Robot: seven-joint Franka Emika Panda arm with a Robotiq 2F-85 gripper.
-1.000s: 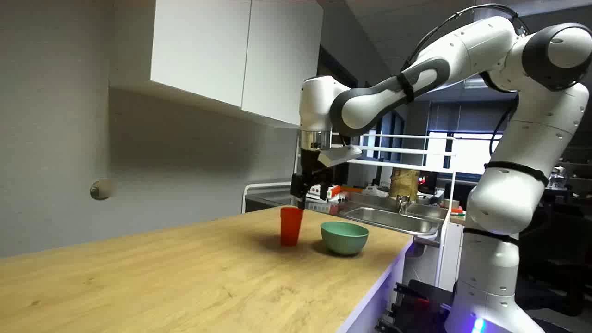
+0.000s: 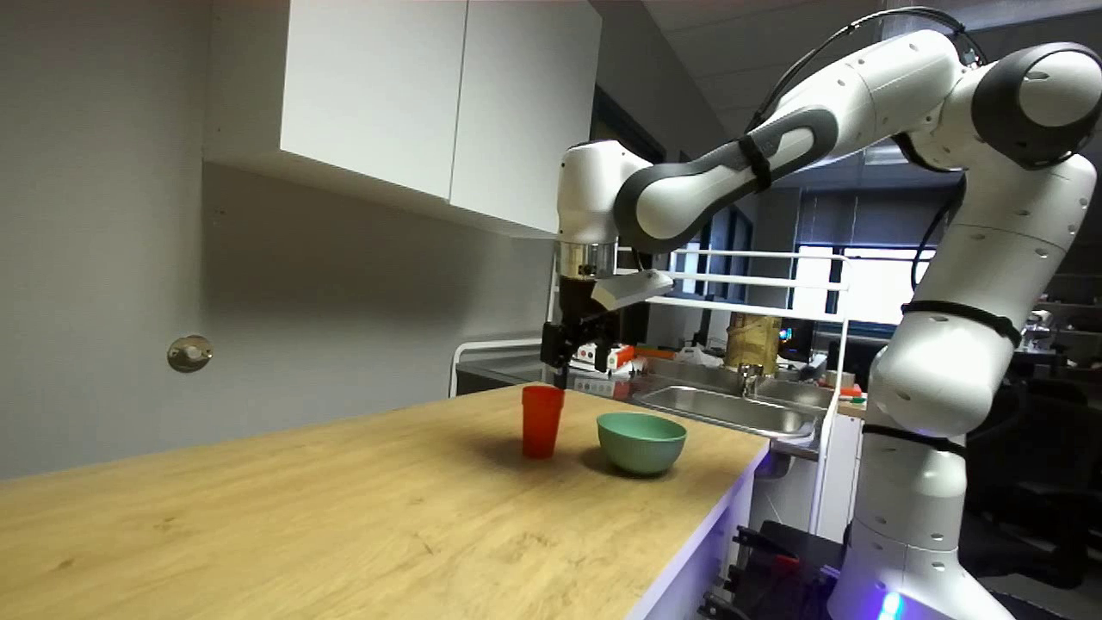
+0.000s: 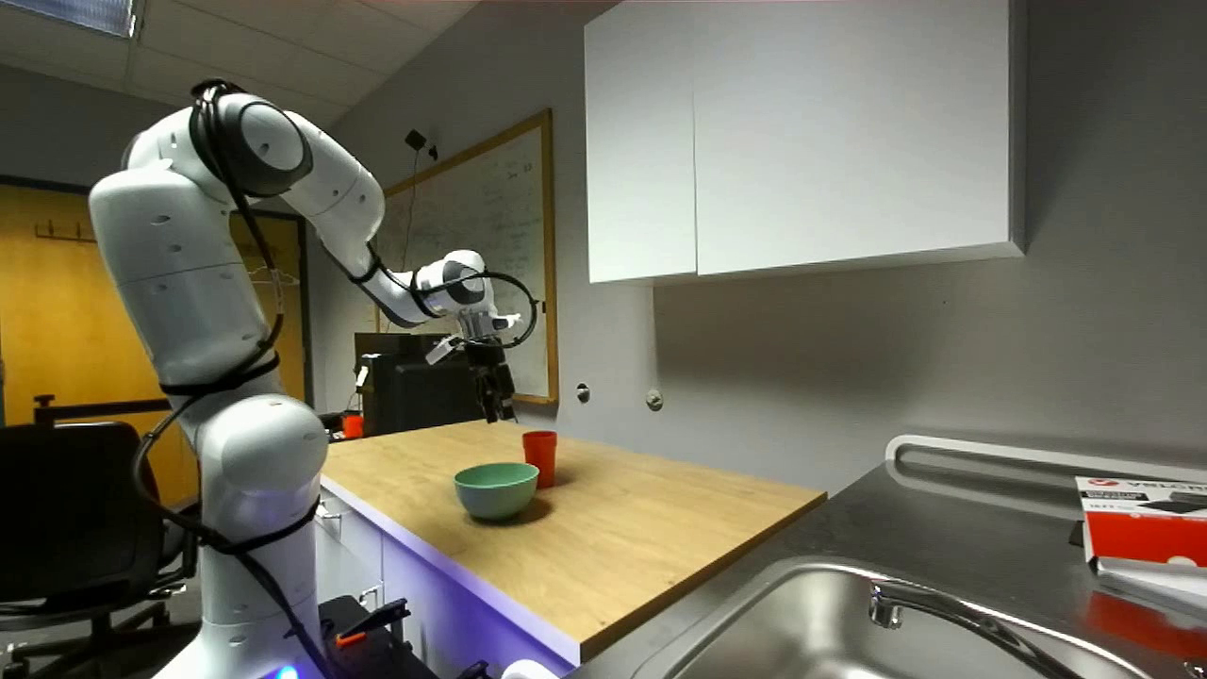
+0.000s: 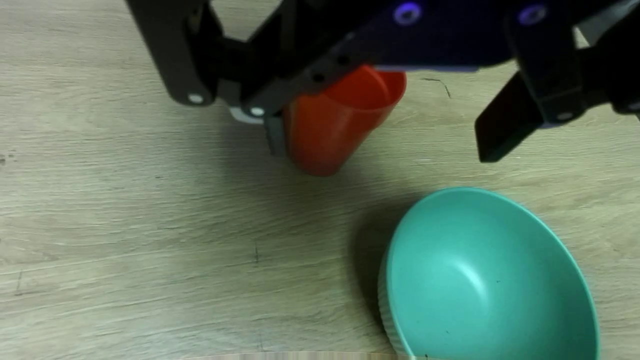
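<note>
A red cup (image 2: 540,424) stands upright on the wooden counter, next to a green bowl (image 2: 641,444). In the wrist view the bowl (image 4: 489,282) looks empty inside, and the cup (image 4: 333,132) is partly covered by the gripper's dark body. My gripper (image 2: 584,370) points down from above, its tips at about the height of the cup's rim. Its fingers are wide apart in the wrist view, with one fingertip (image 4: 275,135) close beside the cup and the other (image 4: 501,135) over bare counter past it. Whether the near finger touches the cup I cannot tell.
White cupboards (image 2: 413,103) overhang the back of the wooden counter (image 2: 310,517). Past the counter's end lies a metal sink (image 3: 781,628) with a faucet, and a red and white box (image 3: 1143,521). Much of the counter is bare.
</note>
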